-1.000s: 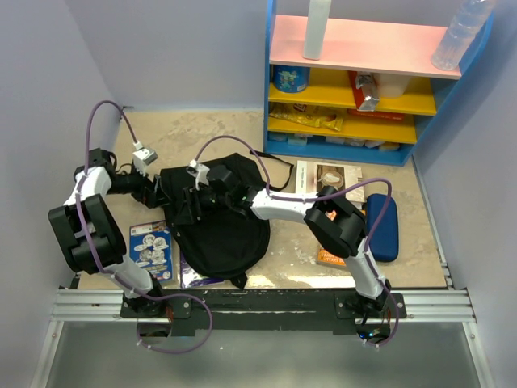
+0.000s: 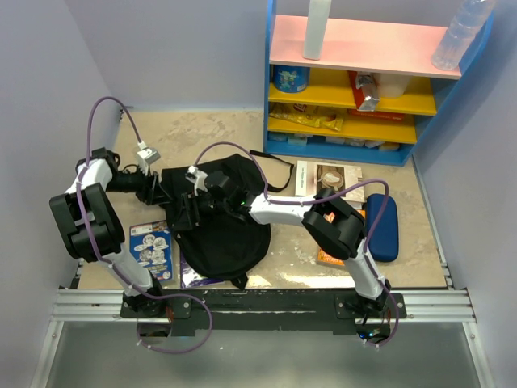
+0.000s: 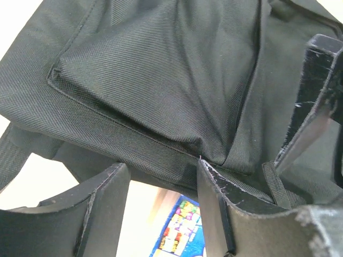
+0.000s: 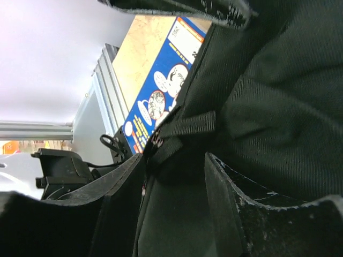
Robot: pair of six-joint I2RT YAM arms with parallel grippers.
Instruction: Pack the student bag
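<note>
The black bag [image 2: 226,250] lies in the middle of the counter, its fabric bunched and folded in both wrist views. My left gripper is at the bag's upper-left edge, shut on black fabric as far as shows. My right gripper is over the bag's left part, close to the left one, its two fingers apart around a fabric edge with a small strap tab [image 4: 187,126]; whether it touches the fabric is unclear.
A blue booklet [image 2: 149,256] lies left of the bag. Books [image 2: 339,174] and a blue case [image 2: 381,230] lie to the right. A shelf unit [image 2: 363,44] with bottles and packets stands at the back right.
Both arms are almost where they were, with only very slight shifts at the bag's left edge in the top view.
</note>
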